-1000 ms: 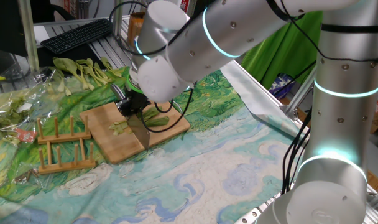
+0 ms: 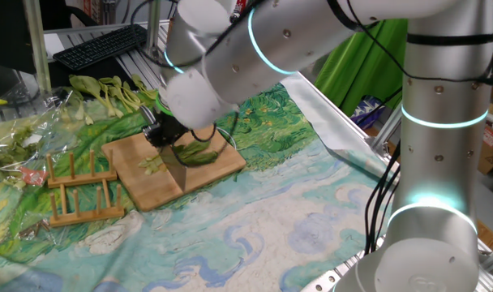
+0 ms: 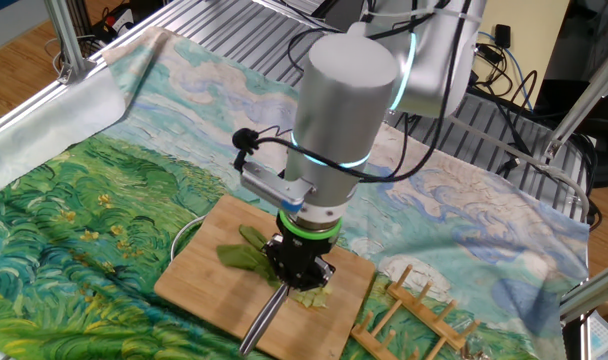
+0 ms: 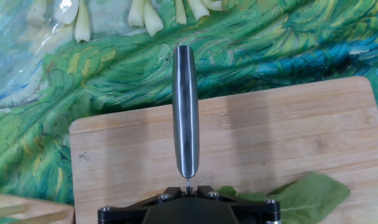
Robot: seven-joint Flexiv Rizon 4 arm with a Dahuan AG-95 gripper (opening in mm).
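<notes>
A knife, its metal handle [image 4: 186,112] jutting forward in the wrist view, is gripped near the handle's inner end by my gripper, which is shut. In exterior view 1 the blade [image 2: 174,172] hangs broad and upright over the wooden cutting board [image 2: 141,185], among the leafy greens. Dark leaves [image 2: 199,155] lie on one side of it, and pale cut pieces [image 2: 152,164] on the other. Whether the blade's edge touches the board is unclear. The wrist view shows only a leaf [image 4: 316,198] beside the gripper; the blade is hidden there.
Beside the board stands a wooden peg rack [image 2: 86,197]. Whole leafy vegetables [image 2: 109,93] lie behind it, near a clear plastic bag [image 2: 23,150] of greens. The painted cloth [image 2: 255,235] in front of the board is bare. A keyboard [image 2: 100,47] sits at the back.
My gripper and the knife have shifted a little to the left in exterior view 1, toward the pale pieces. The knife has stayed in the gripper, and the greens remain on the board.
</notes>
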